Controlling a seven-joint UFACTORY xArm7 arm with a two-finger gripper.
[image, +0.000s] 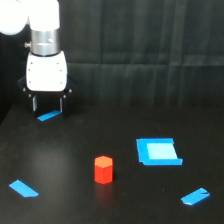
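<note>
At the back left, my gripper (47, 104) points down just above the black table, its two dark fingers spread apart with nothing seen between them. Well away from it, a red block (103, 170) stands on the table near the middle front. A pale square bordered by blue tape (174, 161) lies flat to the right of the block, and nothing rests on it.
Strips of blue tape mark the table at the front left (23, 188), the front right (195, 197) and below the gripper. A dark curtain (140, 50) hangs behind. Open tabletop surrounds the block.
</note>
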